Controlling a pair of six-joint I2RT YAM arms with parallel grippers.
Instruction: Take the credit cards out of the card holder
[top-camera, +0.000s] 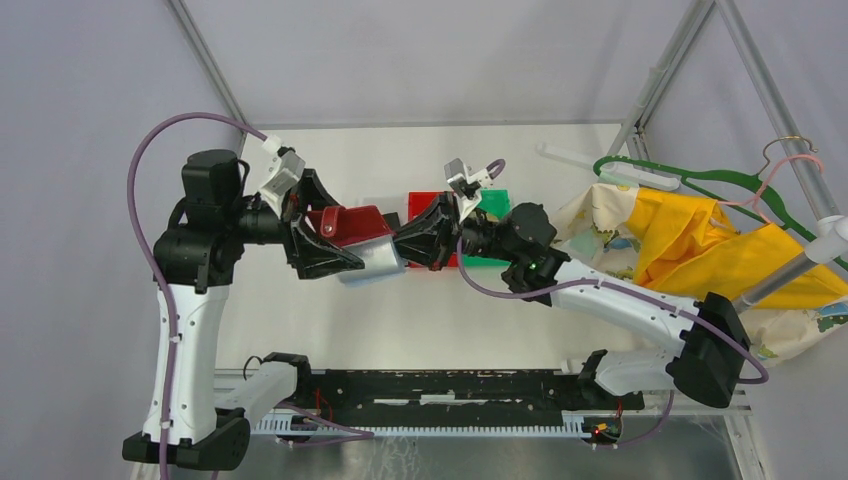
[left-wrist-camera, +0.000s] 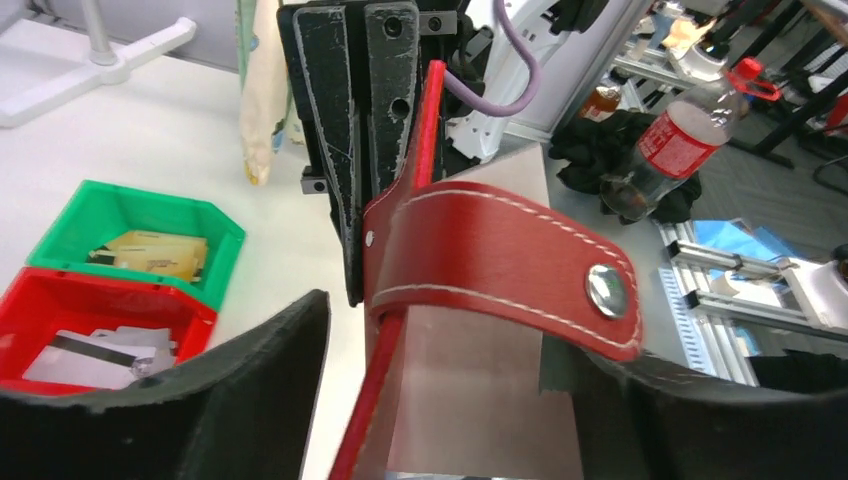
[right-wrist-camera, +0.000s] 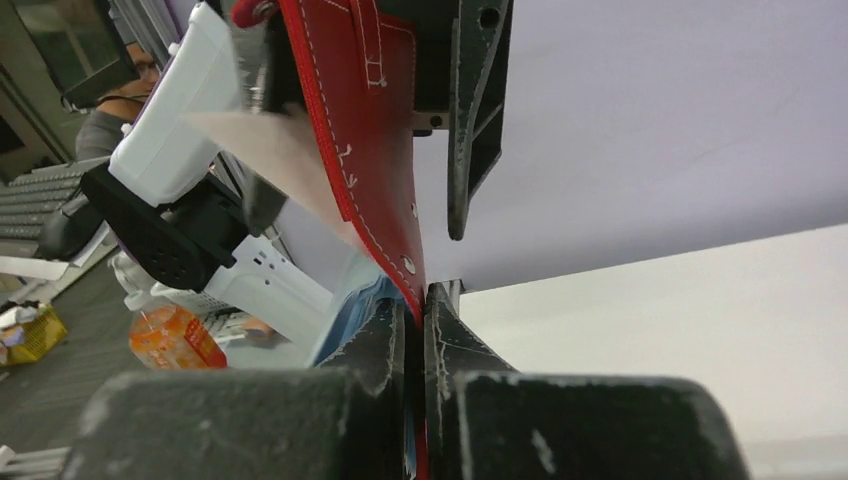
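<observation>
The red card holder (top-camera: 352, 225) is held above the table between my two arms, its strap (left-wrist-camera: 490, 255) with a metal snap facing the left wrist camera. Pale, translucent sleeves (top-camera: 372, 262) fan out from it. My right gripper is shut on the holder's edge, with red leather and bluish sleeves pinched between its fingertips. Around the holder, my left gripper (top-camera: 338, 225) stands open; one of its fingers (right-wrist-camera: 478, 110) is clear of the red cover in the right wrist view. Whether any card remains in the sleeves cannot be made out.
On the table behind the arms are a red tray (left-wrist-camera: 190, 312) holding white cards and a green tray (left-wrist-camera: 222, 238) with a yellowish packet. Yellow cloth (top-camera: 690, 250) and a green hanger (top-camera: 735, 178) lie at the right. The table's front middle is clear.
</observation>
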